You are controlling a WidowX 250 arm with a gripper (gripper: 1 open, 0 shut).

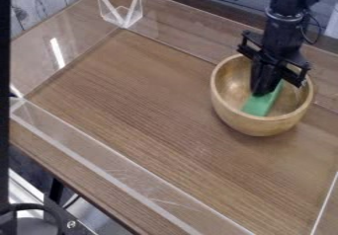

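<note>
A wooden bowl (244,120) sits toward the right of the table. A flat green object (260,104) lies inside it, partly covered by the gripper. My black gripper (260,87) reaches down from the top right into the bowl, its fingertips at the green object. The fingers look close together; whether anything is between them is hard to make out.
The wooden table (119,140) is clear across the left and front. A clear plastic V-shaped piece (121,12) is at the back left. A dark round object (24,222) shows at the lower left corner.
</note>
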